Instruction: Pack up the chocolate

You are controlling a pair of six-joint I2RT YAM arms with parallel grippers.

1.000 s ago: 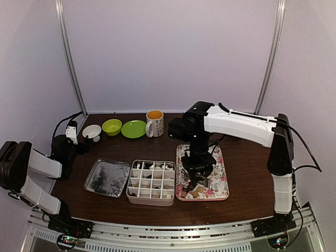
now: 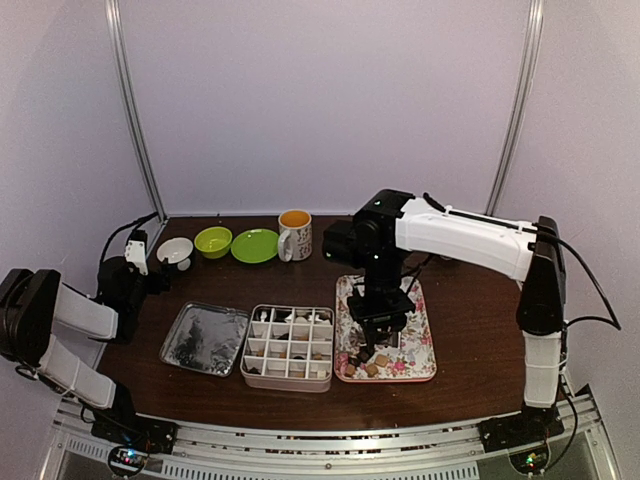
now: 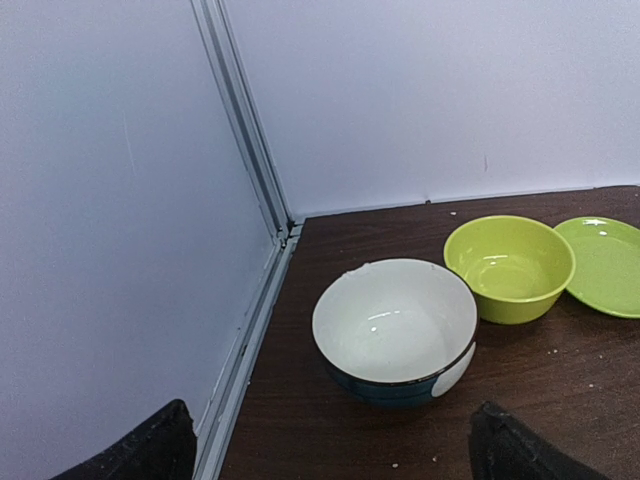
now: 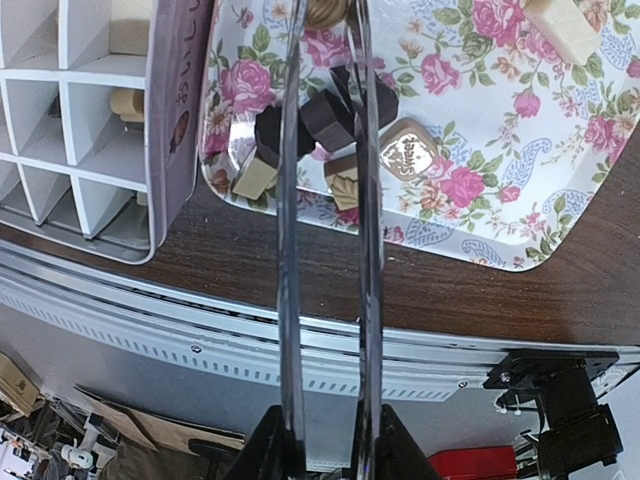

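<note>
My right gripper is shut on a round brown chocolate (image 4: 325, 10) between the tips of its long metal tongs, over the floral tray (image 4: 520, 150). Dark chocolates (image 4: 330, 118), a gold-wrapped piece (image 4: 406, 150) and a white piece (image 4: 560, 28) lie on that tray. The divided box (image 2: 286, 378), with pieces in several compartments, stands to its left. My left gripper is open at the far left of the table, facing a white bowl (image 3: 395, 310), with nothing between its fingers.
A metal tray (image 2: 200, 340) lies left of the box. A green bowl (image 2: 213, 240), a green plate (image 2: 255, 245) and a mug (image 2: 296, 238) stand along the back. Bare table is visible right of the floral tray and at the front.
The left arm is unmoved.
</note>
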